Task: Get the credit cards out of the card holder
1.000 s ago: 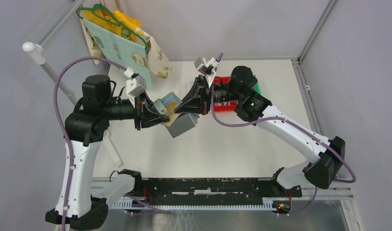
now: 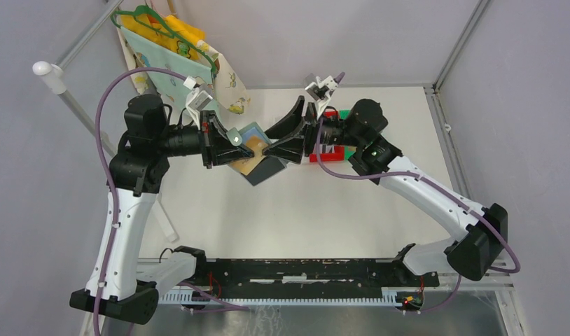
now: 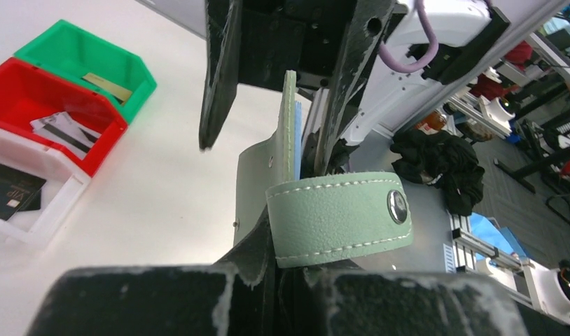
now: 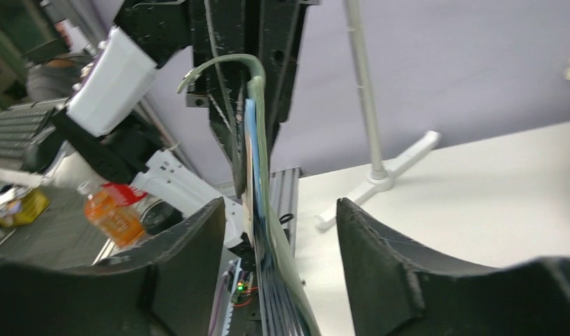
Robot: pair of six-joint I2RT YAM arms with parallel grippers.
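My left gripper (image 2: 248, 154) is shut on the pale green card holder (image 3: 338, 218), whose snap strap hangs over the fingers in the left wrist view. Colored cards show inside it from above: a tan card (image 2: 248, 165) and a blue card (image 2: 252, 131). From the right wrist camera the holder (image 4: 274, 210) appears edge-on, with cards layered along it. My right gripper (image 2: 268, 142) stands open at the holder's right side, its two fingers (image 3: 223, 84) spread to either side of the holder's edge. Neither right finger visibly touches it.
Several bins stand on the table: a green one (image 3: 138, 80) with a tan card, a red one (image 3: 114, 133) with pale cards, and a white one (image 3: 68, 189) with dark cards. A white stand foot (image 4: 380, 183) is at the left. The front table area is clear.
The right gripper was closed at the holder's right side and has opened, shifting slightly right. The left arm and holder have risen slightly in the top view, and the holder has turned a little.
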